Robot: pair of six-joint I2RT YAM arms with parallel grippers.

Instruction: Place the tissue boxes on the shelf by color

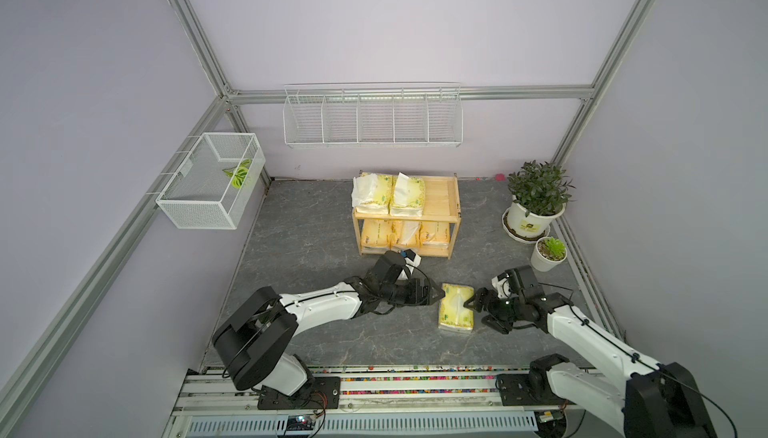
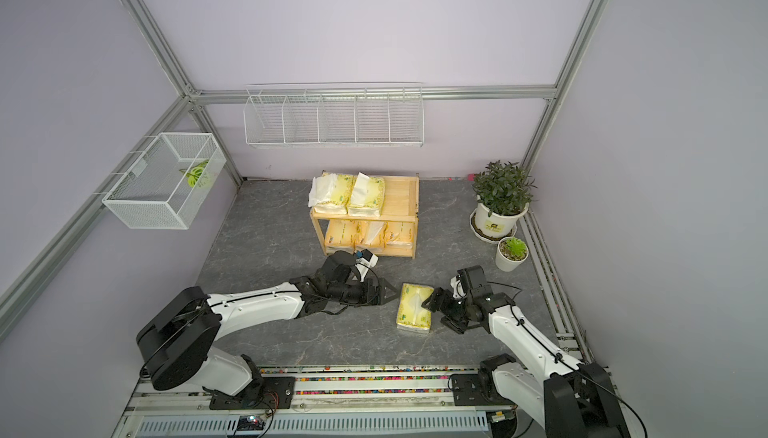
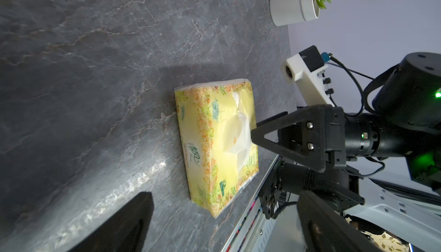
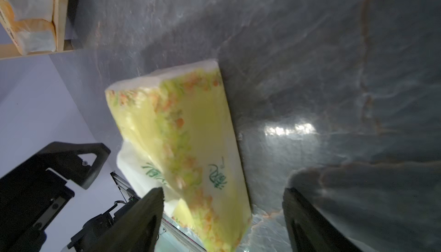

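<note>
One yellow tissue pack point(image 1: 457, 307) lies flat on the dark table between my two grippers, its white tissue slit facing up. Just left of it, my left gripper stands open, nothing between its fingers. My right gripper is open at the pack's right side, with a fingertip close to its top edge; whether it touches cannot be told. Behind them is the small wooden shelf point(image 1: 441, 196). Two yellow packs, one left point(image 1: 372, 193) and one beside it point(image 1: 407, 196), occupy its top level; the top's right part is bare. Orange packs point(image 1: 434, 233) fill the lower level.
A large potted plant point(image 1: 529, 219) and a small succulent pot point(image 1: 548, 254) stand at the right edge, behind my right arm. White wire baskets hang on the back wall point(image 1: 373, 118) and left wall point(image 1: 211, 182). The table left of the shelf is clear.
</note>
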